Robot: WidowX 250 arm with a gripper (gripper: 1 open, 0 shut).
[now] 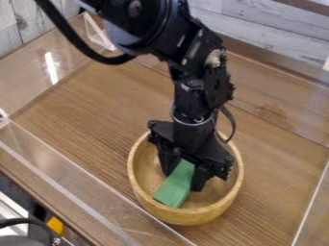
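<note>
A wooden bowl [206, 209] sits on the table near the front. Inside it lies a green block [172, 191], tilted, its upper end rising between the fingers of my black gripper [186, 165]. The gripper reaches down into the bowl from above and is shut on the block. The block's top end is partly hidden by the fingers.
The wooden table [77, 115] is clear to the left and right of the bowl. A pale wall runs along the back. Clear panels edge the table at front left and right, with dark cables at the lower left.
</note>
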